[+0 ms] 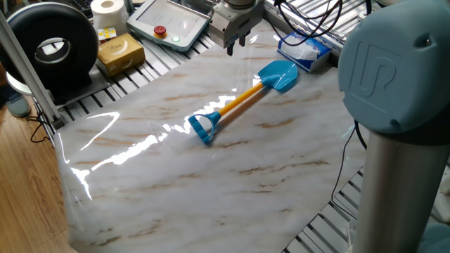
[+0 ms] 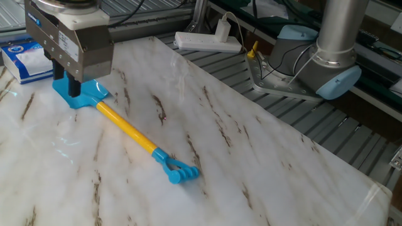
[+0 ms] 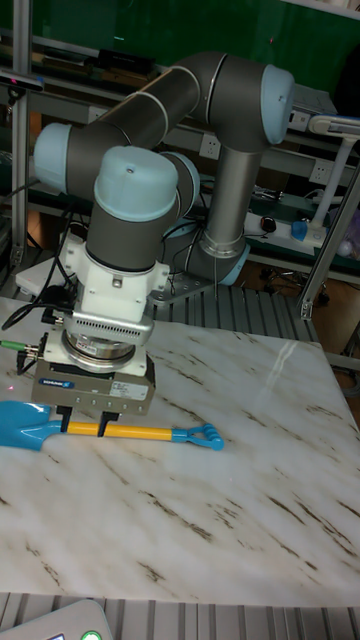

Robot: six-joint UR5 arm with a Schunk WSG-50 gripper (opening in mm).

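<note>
A toy shovel with a blue blade, a yellow shaft and a blue handle lies on the marble-patterned table. Above the tabletop hangs my gripper, pointing down. Its two black fingers stand apart with nothing between them, so it is open. In exterior view 1 there is a clear gap between the fingers and the shovel. From the other two sides the gripper overlaps the blade, and the gripper overlaps the shaft near the blade, only in line of sight.
Close to the blade sits a blue and white tissue pack. A yellow-brown box, a teach pendant and a black ring-shaped object stand off the table's edge. A power strip lies beyond it. Most of the tabletop is bare.
</note>
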